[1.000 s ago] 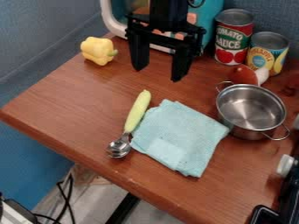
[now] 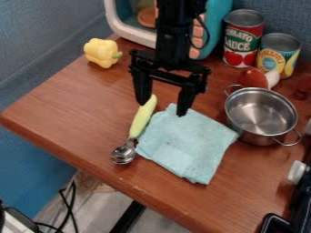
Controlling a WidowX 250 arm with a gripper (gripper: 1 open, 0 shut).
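Observation:
My black gripper (image 2: 163, 102) hangs open over the middle of the wooden table, its left finger just above the top end of a scoop with a pale green handle (image 2: 142, 118) and metal head. Its right finger is over the upper edge of a folded light-blue cloth (image 2: 185, 147), which lies right of the scoop. Nothing shows held between the fingers.
A steel pot (image 2: 261, 114) stands at the right. Behind are a yellow pepper (image 2: 101, 52), a tomato sauce can (image 2: 243, 38), a second can (image 2: 278, 56), a red vegetable (image 2: 253, 77) and a teal toy microwave (image 2: 214, 23). The left table (image 2: 67, 109) is clear.
My gripper has descended toward the scoop and cloth. The objects on the table have not visibly moved.

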